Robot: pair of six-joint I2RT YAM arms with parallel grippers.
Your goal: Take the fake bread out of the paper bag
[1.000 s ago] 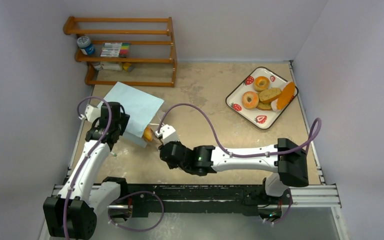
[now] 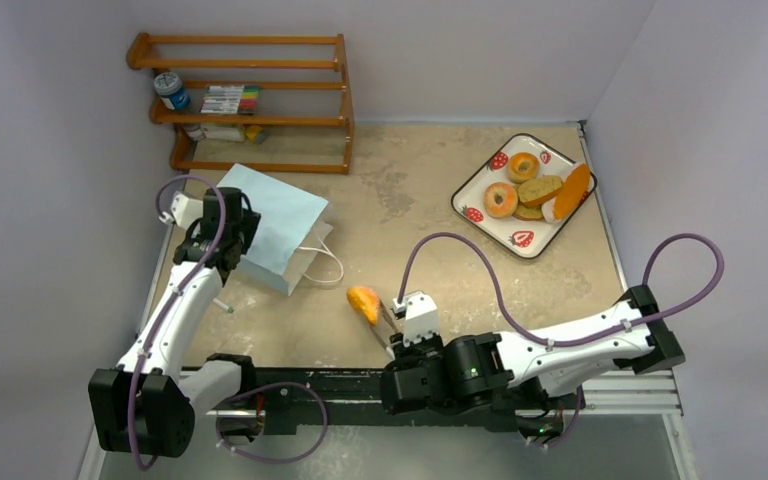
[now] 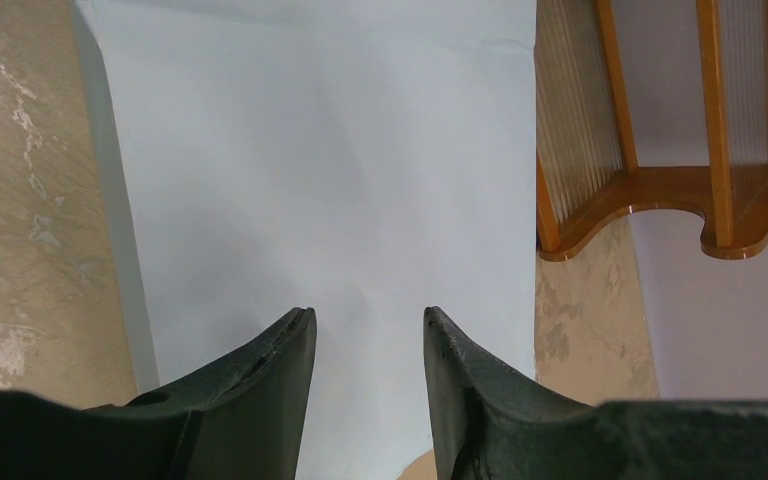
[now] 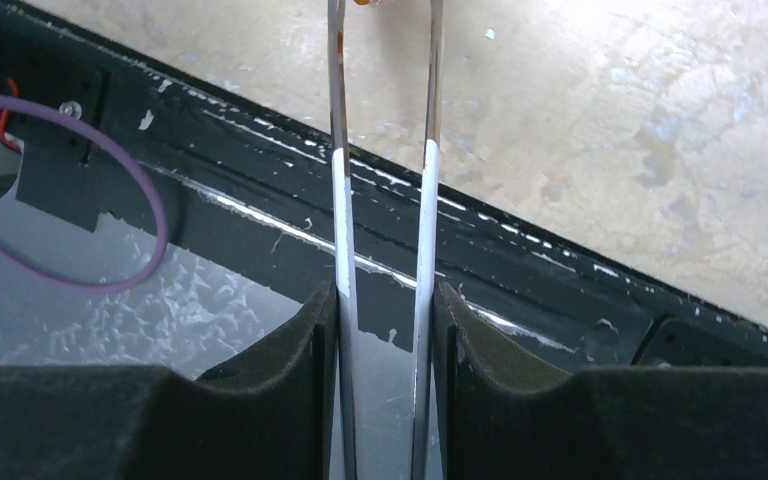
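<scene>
The light blue paper bag [image 2: 275,215] lies on its side on the left of the table, its white handles toward the right. My left gripper is open over the bag's flat side, with nothing between its fingers. Metal tongs [image 4: 426,230] stand between the fingers of my right gripper, which is shut on them. An orange-yellow fake bread [image 2: 364,303] is at the tongs' far end, outside the bag, to the right of its mouth. Only a sliver of the bread [image 4: 364,2] shows in the right wrist view. The bag's inside is hidden.
A strawberry-patterned tray [image 2: 475,193] at the right back holds several fake breads. Behind the bag stands a wooden rack [image 2: 345,100] with jars and markers. Between bag and tray the table [image 2: 400,200] is clear.
My right arm has drawn back toward the front right, and the bread has come with the tongs from the bag's mouth into the open. The left gripper has shifted slightly away from the front.
</scene>
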